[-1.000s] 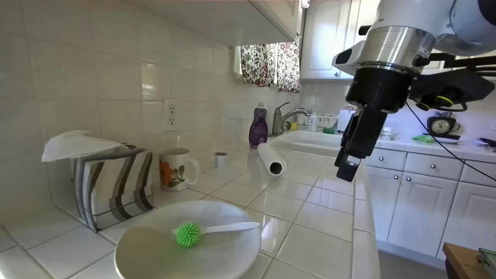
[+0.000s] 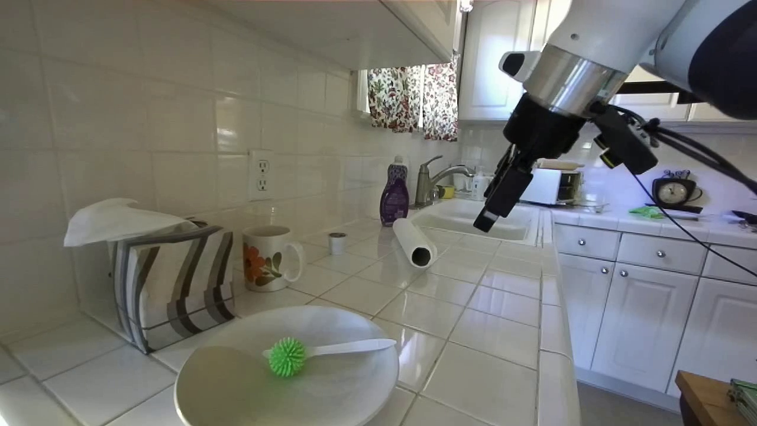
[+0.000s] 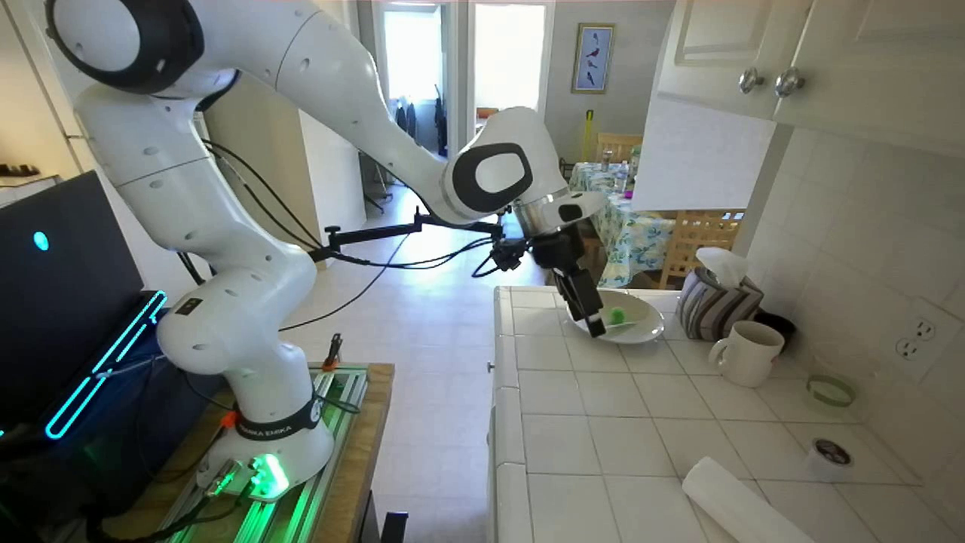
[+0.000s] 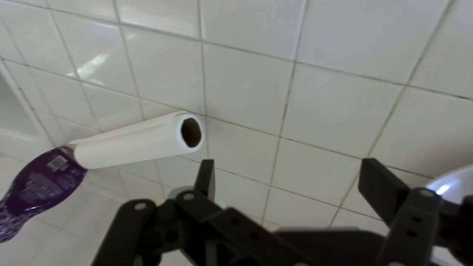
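Observation:
My gripper stands open above the tiled counter, and only bare tiles show between its fingers. In exterior view 1 the gripper [image 2: 486, 221] hangs in the air, to the right of the white paper roll [image 2: 413, 242]. The roll [image 4: 142, 138] lies on its side left of my fingers in the wrist view, its hollow brown end turned toward me. A purple bottle [image 4: 46, 184] is by its far end. Nearest exterior view 1 sits a white plate [image 2: 227, 387] holding a brush with a green spiky head [image 2: 287, 357] and a white handle [image 2: 358, 347].
A floral mug [image 2: 266, 259], a striped tissue box [image 2: 177, 287] and a small white cup [image 2: 337, 244] stand along the wall. The sink [image 2: 507, 226] with its faucet [image 2: 426, 186] is farther back. Bare tiles lie between the roll and the plate.
My arm and gripper have moved left in exterior view 1, appear smaller and farther back, and the wrist is tilted differently. The things on the counter have not moved.

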